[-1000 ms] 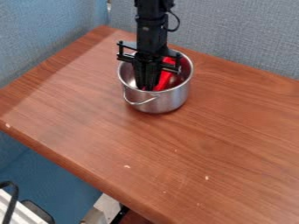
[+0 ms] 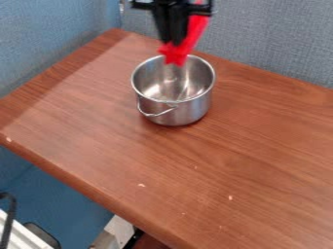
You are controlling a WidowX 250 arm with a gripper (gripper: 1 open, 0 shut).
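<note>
A steel pot (image 2: pixel 172 102) with a wire handle stands on the wooden table toward the back. Above its rim, at the top of the view, my black gripper (image 2: pixel 177 31) holds a red object (image 2: pixel 184 41), blurred, which hangs just over the pot. The gripper's upper part is cut off by the frame edge, and its fingers are partly hidden and smeared.
The table (image 2: pixel 235 185) is bare to the right and in front of the pot. Blue-grey padded walls stand at the left and back. Past the table's lower left edge lie white and dark equipment parts.
My gripper has risen out of the pot, lifting the red object from inside it to above the rim. The pot stands where it was.
</note>
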